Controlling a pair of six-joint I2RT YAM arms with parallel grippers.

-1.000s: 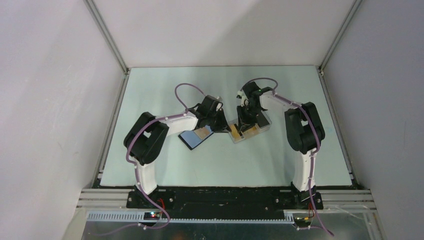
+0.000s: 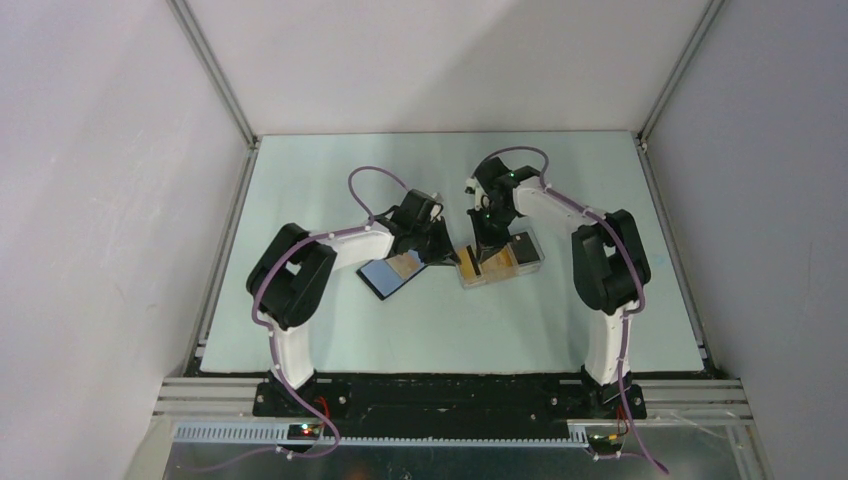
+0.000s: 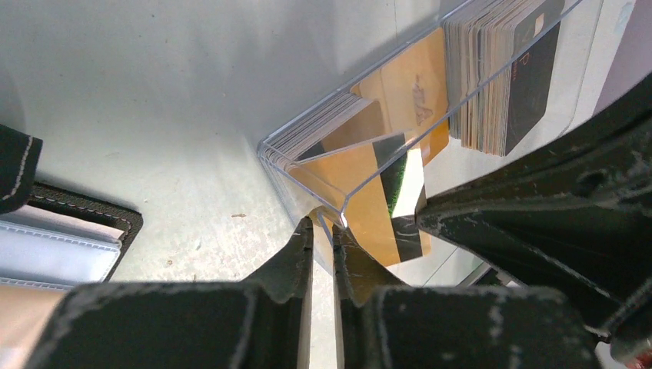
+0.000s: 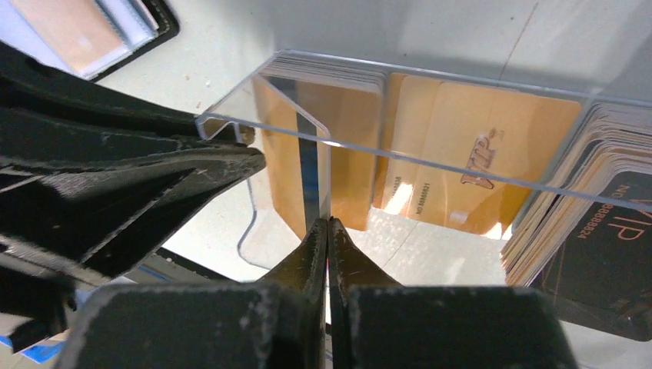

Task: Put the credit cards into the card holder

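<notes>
A clear box (image 4: 254,224) holds the credit cards. At its left end a gold card with a black stripe (image 4: 281,157) leans apart from a gold stack (image 4: 355,181). My left gripper is shut on the wall at that end of the box. My right gripper is shut, its tips by the leaning card's lower part, with the card's edge pinched between them. In the left wrist view, the right fingers (image 3: 530,184) reach over the box and pinch the edge of the striped card (image 3: 361,192). The open card holder (image 2: 385,275), dark with clear sleeves, lies left of the box, partly under the left arm.
Farther right in the box are a flat gold card (image 4: 480,146) and a thick stack of black cards (image 4: 607,238). Both grippers are close together at the box's left end. The table's front part (image 2: 450,330) is bare.
The box has turned a little, its right end now slightly nearer the front edge. The left arm looks still.
</notes>
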